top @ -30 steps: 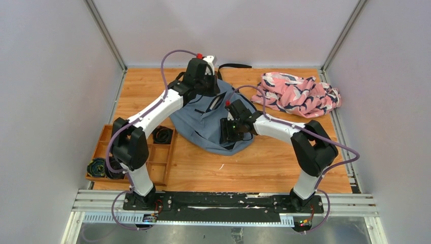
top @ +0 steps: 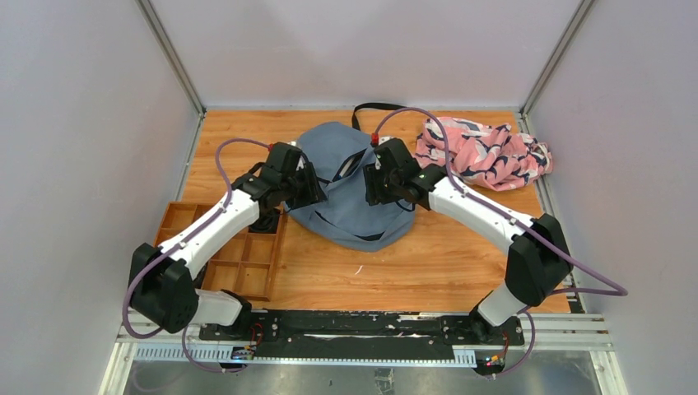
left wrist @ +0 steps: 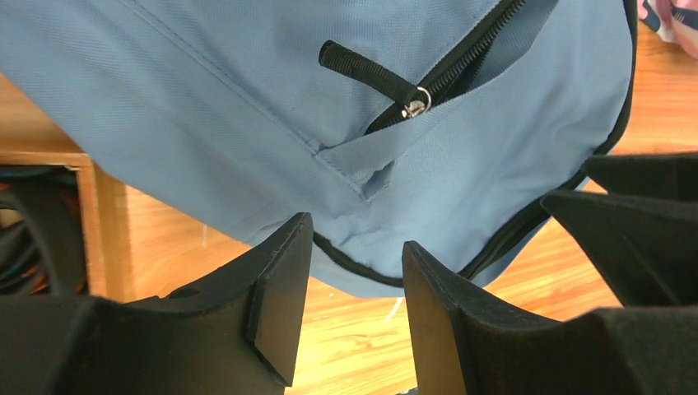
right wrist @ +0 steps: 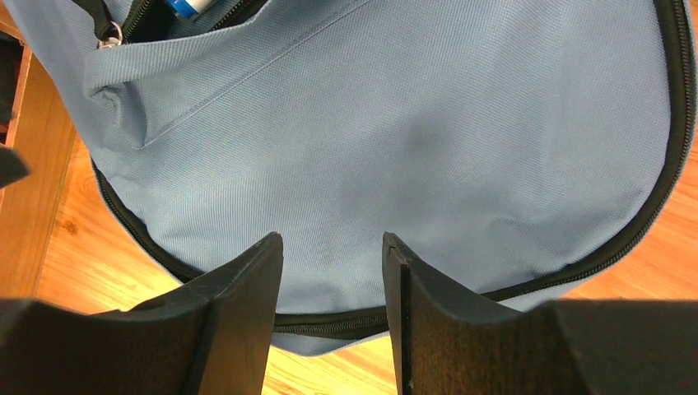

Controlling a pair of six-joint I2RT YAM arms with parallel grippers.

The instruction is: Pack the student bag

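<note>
The blue-grey bag (top: pixel 337 218) lies on the wooden table, its upper zip parted and a black pull tab (left wrist: pixel 370 74) hanging from the slider. Inside that opening a white and blue item (right wrist: pixel 188 6) peeks out in the right wrist view. A second zip runs along the bag's lower edge. Over the bag's left part hovers my left gripper, fingers apart with nothing between them. To its right, above the bag's middle, my right gripper is open and empty.
A wooden compartment tray (top: pixel 270 284) stands at the left, with a black coiled cable (top: pixel 263 222) in one compartment. Pink patterned cloth (top: pixel 486 152) lies at the back right. Bare table shows in front of the bag.
My left gripper has come from the bag's far side toward the left and front. My right gripper has moved slightly back from the bag's front zip. The bag looks unmoved.
</note>
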